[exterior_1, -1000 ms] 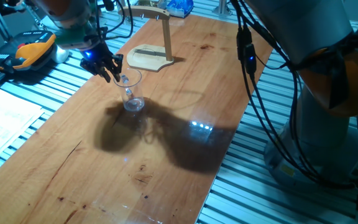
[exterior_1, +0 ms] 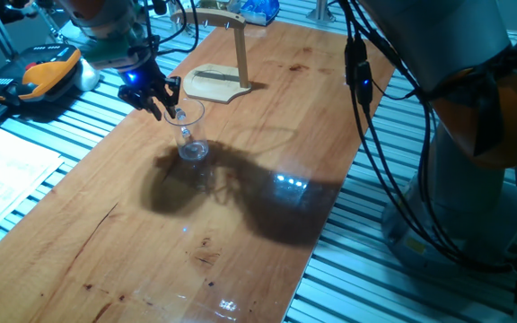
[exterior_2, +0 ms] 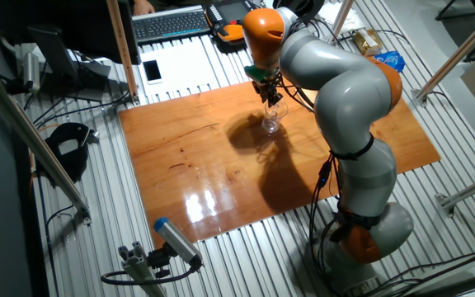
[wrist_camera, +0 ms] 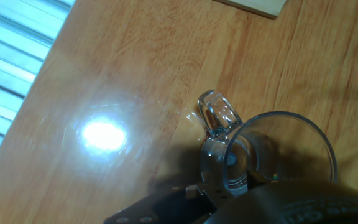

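A clear glass mug [exterior_1: 192, 142] stands upright on the wooden table. In the wrist view its round rim and the looped handle [wrist_camera: 219, 113] show, with the handle pointing up and to the left. My gripper [exterior_1: 166, 113] is just above the mug, at the rim on its handle side. Its dark fingers are apart, and nothing appears gripped between them. From the second exterior view, the glass mug [exterior_2: 271, 124] sits right below the gripper [exterior_2: 271, 100]. Dark gripper parts cover the lower edge of the wrist view, so whether a finger touches the glass is hard to tell.
Behind the mug is a wooden stand [exterior_1: 218, 82] with an upright post and a hooked arm. An orange and black device [exterior_1: 39, 74] and white paper [exterior_1: 7, 179] lie off the table's left side. The near part of the tabletop [exterior_1: 151, 260] is clear.
My gripper has shifted very slightly to the right and its shadow has moved a little. The mug stays where it was.
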